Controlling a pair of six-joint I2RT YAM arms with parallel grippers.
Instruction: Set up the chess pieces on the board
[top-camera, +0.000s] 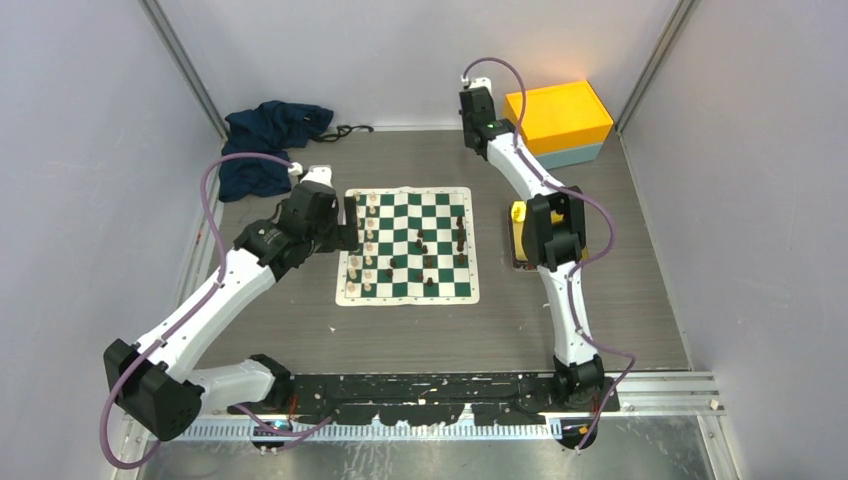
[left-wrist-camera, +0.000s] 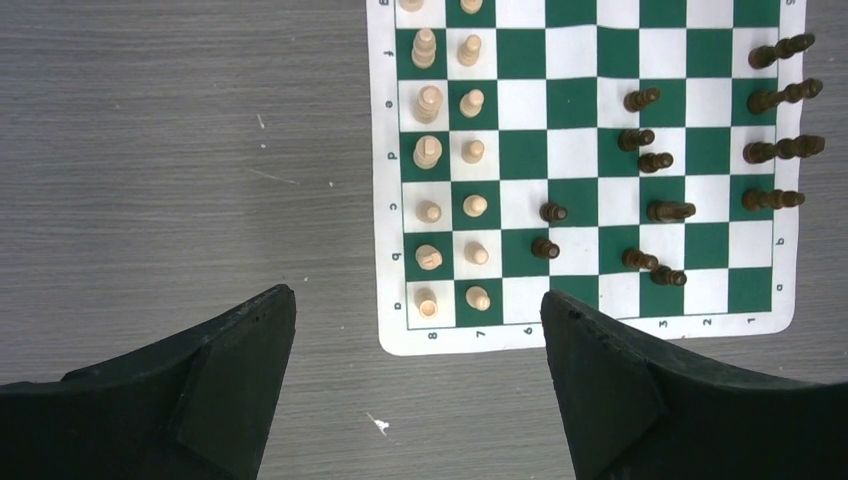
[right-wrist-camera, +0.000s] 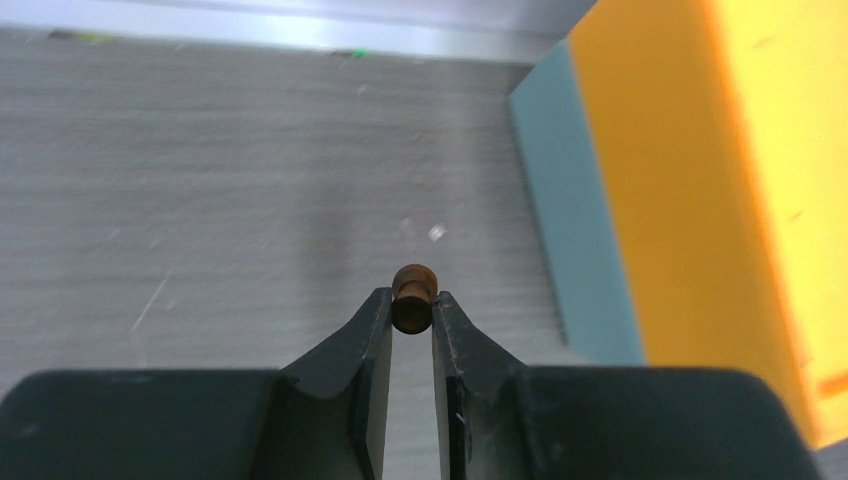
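Observation:
The green-and-white chessboard carries light pieces along one side, dark pieces along the far edge, and several dark ones scattered between. My left gripper is open over the table beside the board, nothing between its fingers. At the back right, my right gripper is shut on a small dark brown piece, beside the yellow-and-blue box.
A yellow tray lies right of the board, mostly under my right arm. A dark blue cloth is at the back left. The front table strip is clear.

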